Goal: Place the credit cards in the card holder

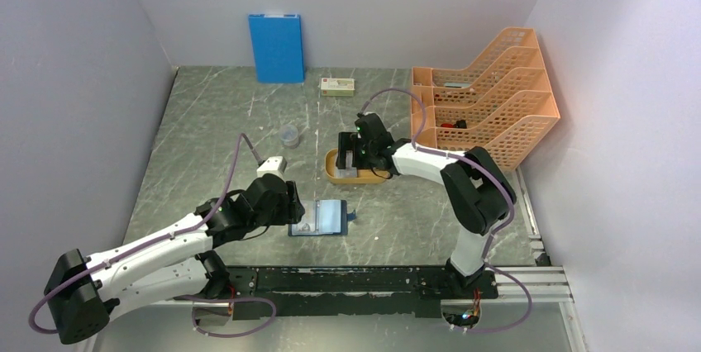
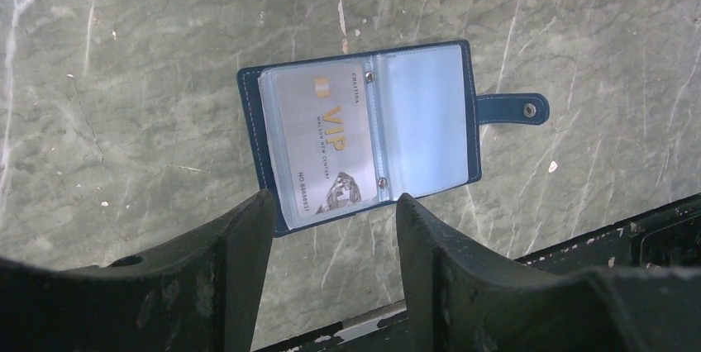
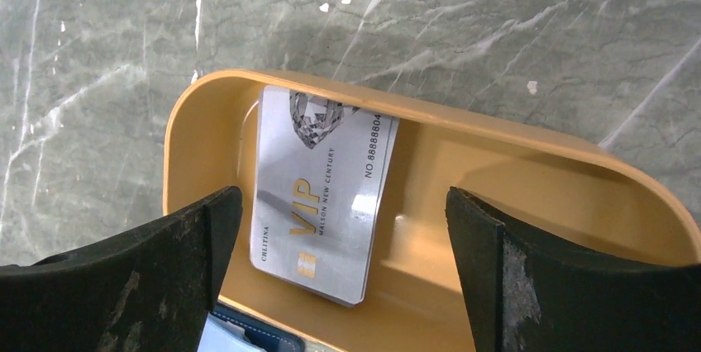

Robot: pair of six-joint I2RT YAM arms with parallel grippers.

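The navy card holder (image 2: 438,121) lies opened flat on the table, its strap (image 2: 504,109) pointing right. A silver VIP card (image 2: 324,141) shows under the clear sleeve on its left half. My left gripper is parted above the holder's near side, with nothing between its fingers. Another silver VIP card (image 3: 322,195) lies flat at the left end of the tan tray (image 3: 446,178), as the right wrist view shows. Over that tray my right gripper stands open, one finger on each side of the card and not gripping it.
An orange file rack (image 1: 488,104) fills the back right. Behind the tray are a small clear cup (image 1: 289,135), a flat box (image 1: 337,87) and a blue panel (image 1: 278,48). Bare table lies to the left of the cup.
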